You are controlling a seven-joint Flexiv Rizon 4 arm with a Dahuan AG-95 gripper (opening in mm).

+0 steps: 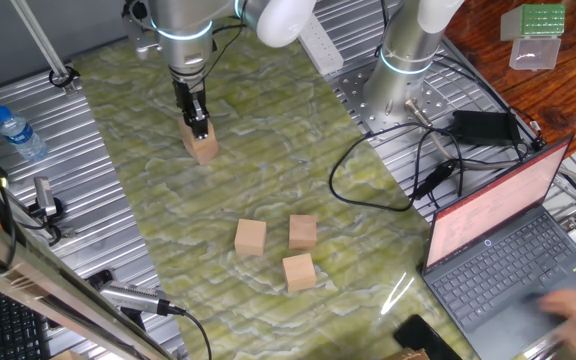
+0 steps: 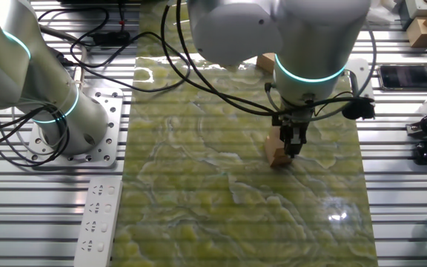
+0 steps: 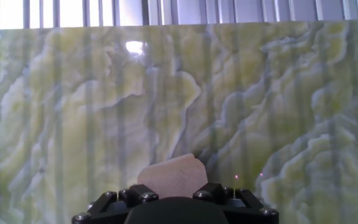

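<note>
My gripper [image 1: 198,132] points down at the far left part of the green marbled board. It is shut on a wooden block [image 3: 174,177], whose pale face shows between the two fingers in the wrist view. In exterior view 1 a wooden cube [image 1: 203,152] shows just below the fingers, apparently under the held block; the dark fingers partly hide where the two meet. From the other side, pale and darker wood [image 2: 276,150] shows beside the gripper. Three more wooden cubes [image 1: 251,237] stand apart in a loose group on the board.
A black cable [image 1: 340,165] loops over the board's right edge near my arm's base [image 1: 398,90]. An open laptop [image 1: 503,265] with a hand on it and a phone [image 1: 426,338] lie at the lower right.
</note>
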